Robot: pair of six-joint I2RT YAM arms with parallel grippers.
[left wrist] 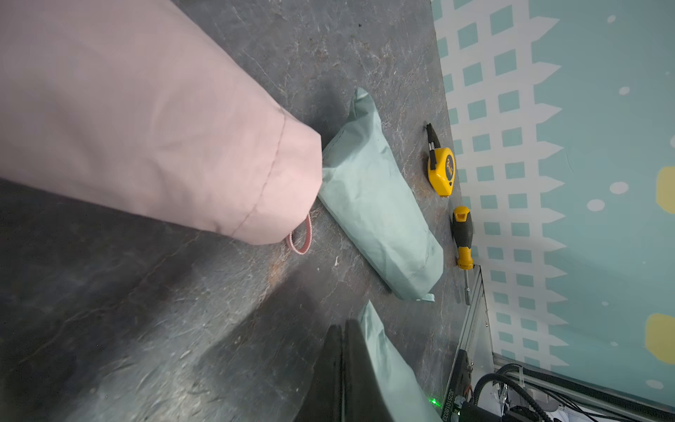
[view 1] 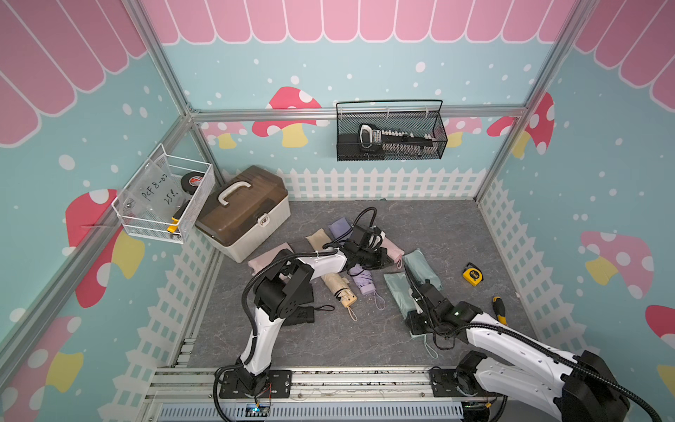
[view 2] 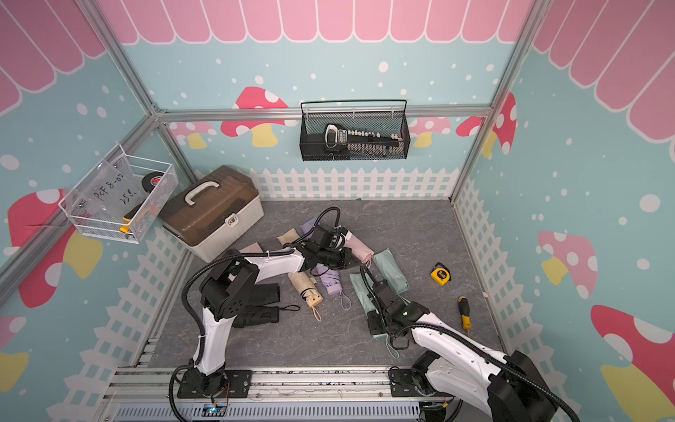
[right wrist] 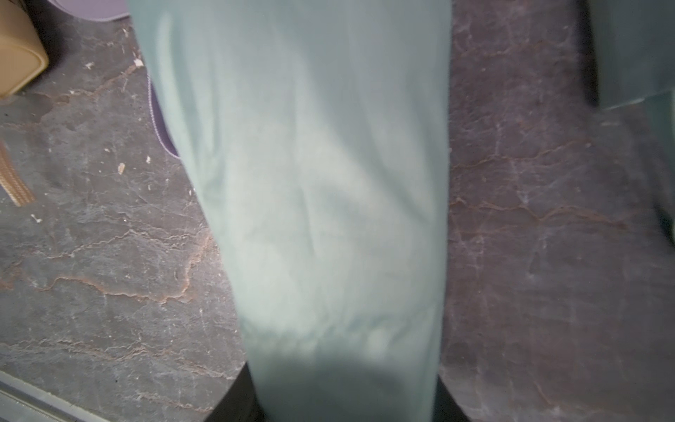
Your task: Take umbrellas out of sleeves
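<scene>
My left gripper is shut with nothing seen between its fingers, above the table beside a pink umbrella (left wrist: 161,126) with a wrist loop. My right gripper is shut on a mint umbrella sleeve (right wrist: 330,211), which fills much of the right wrist view. A second mint piece (left wrist: 379,197) lies flat to its right; whether it holds an umbrella I cannot tell. A lilac umbrella (view 1: 363,281), a beige umbrella (view 1: 337,288) and dark umbrellas (view 1: 299,314) lie around the left arm.
A toolbox (view 1: 242,214) stands back left. A tape measure (view 1: 472,275) and screwdriver (view 1: 499,309) lie on the right. A black basket (view 1: 391,140) and white basket (view 1: 161,204) hang on the frame. The table's back right is clear.
</scene>
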